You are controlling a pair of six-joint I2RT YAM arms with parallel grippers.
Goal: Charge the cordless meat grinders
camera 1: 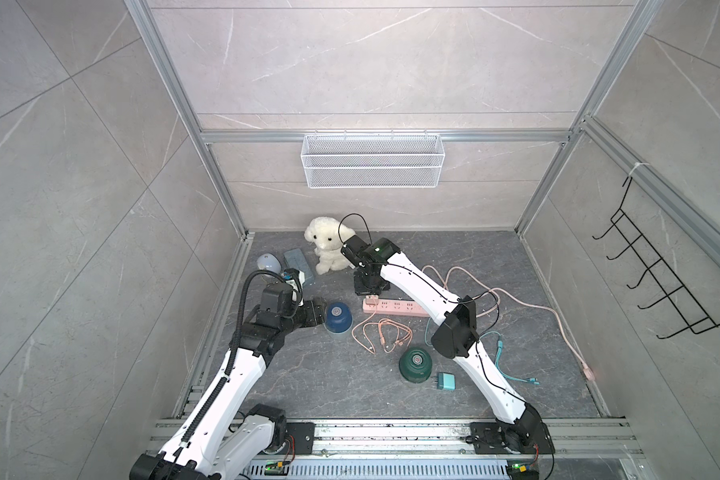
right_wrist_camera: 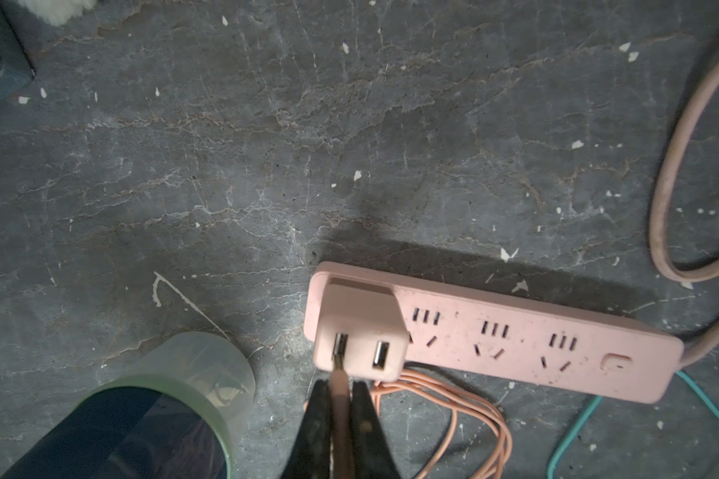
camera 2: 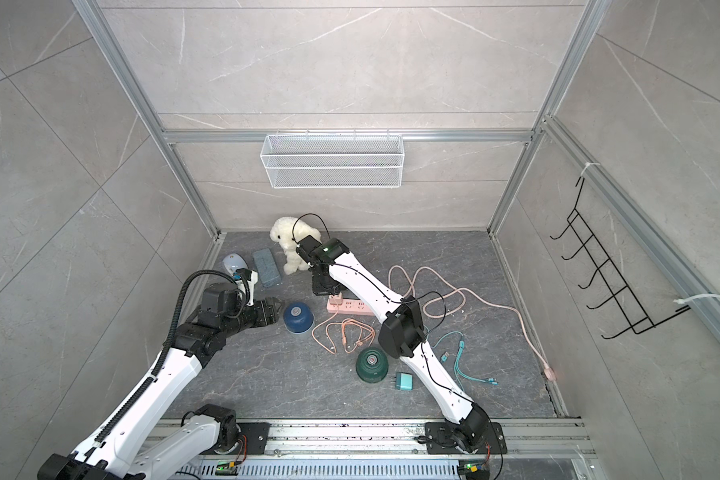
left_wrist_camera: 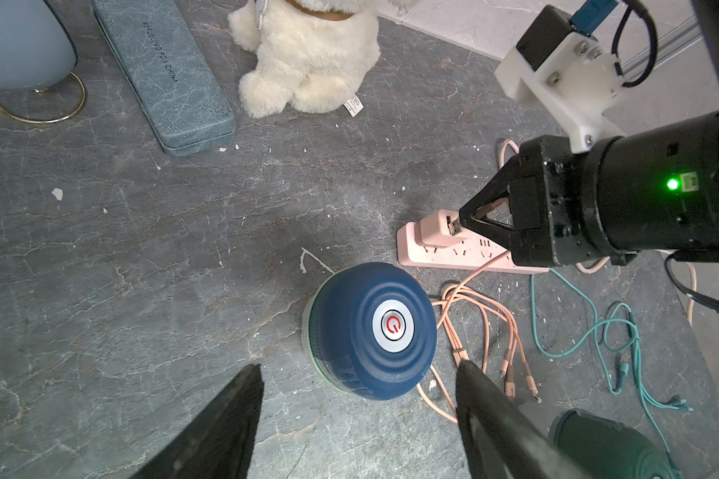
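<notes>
The pink USB charger [right_wrist_camera: 363,319] sits plugged into the left end of the pink power strip [right_wrist_camera: 495,343]. My right gripper is shut on the pink cable's plug [right_wrist_camera: 340,399], its tip at the charger's left port; how deep it sits I cannot tell. In the left wrist view, the blue meat grinder [left_wrist_camera: 371,335] stands upright beyond the fingertips of my left gripper, which is open and empty. The green meat grinder [camera 1: 415,365] stands nearer the front, beside the teal charger [camera 1: 446,381].
Coiled pink cable [left_wrist_camera: 487,319] lies in front of the strip, to the right of the blue grinder. A teal cable [camera 1: 500,360] is on the right. At the back left are a white plush toy [camera 1: 328,244], a grey-blue case [left_wrist_camera: 163,72] and a rounded pale object [camera 1: 269,262]. The front left floor is clear.
</notes>
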